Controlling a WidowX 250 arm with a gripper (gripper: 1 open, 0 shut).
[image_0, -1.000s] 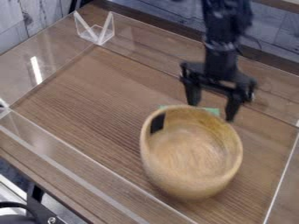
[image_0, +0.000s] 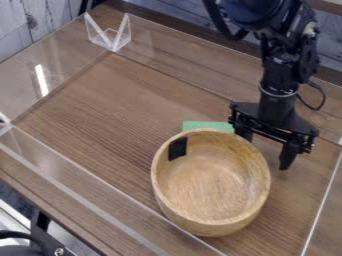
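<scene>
My black gripper (image_0: 267, 139) hangs low over the right side of the table, just behind the right part of a large light wooden bowl (image_0: 211, 196). A green object (image_0: 205, 126) lies behind the bowl, left of the gripper. A dark rectangular piece (image_0: 178, 147) sits at the bowl's upper left rim. The gripper's fingers stand apart, and I see nothing held between them.
The wooden table (image_0: 94, 120) is clear on the left and across the back middle. A clear plastic V-shaped piece (image_0: 110, 35) stands at the far left back. The table's edge runs along the lower left.
My gripper has come forward and down, from behind the green object to the area by the bowl's right rear rim.
</scene>
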